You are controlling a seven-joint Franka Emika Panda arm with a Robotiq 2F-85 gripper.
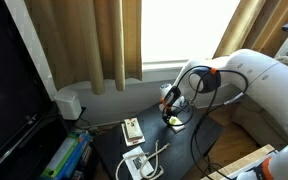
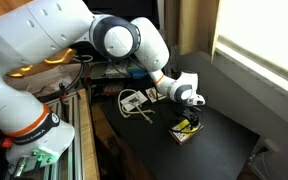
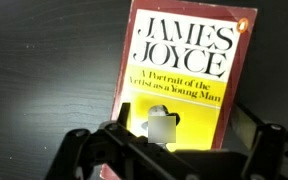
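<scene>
A paperback book [image 3: 180, 70] with a cream and yellow cover reading "James Joyce" lies face up on the dark table. In the wrist view my gripper is open, its fingers spread to either side of the book's lower part. Nothing is held. A pale square patch [image 3: 162, 130] shows on the cover between the fingers. From exterior view 2, the gripper [image 2: 187, 120] is low over the book [image 2: 181, 136], hiding part of it. Whether the fingertips touch the table cannot be told.
Another book [image 1: 133, 130] and a white-and-dark item [image 1: 138, 164] lie on the table to the left, near a pale looped cable [image 1: 158, 160]. In exterior view 2, the dark tabletop [image 2: 226, 145] is bare to the book's right.
</scene>
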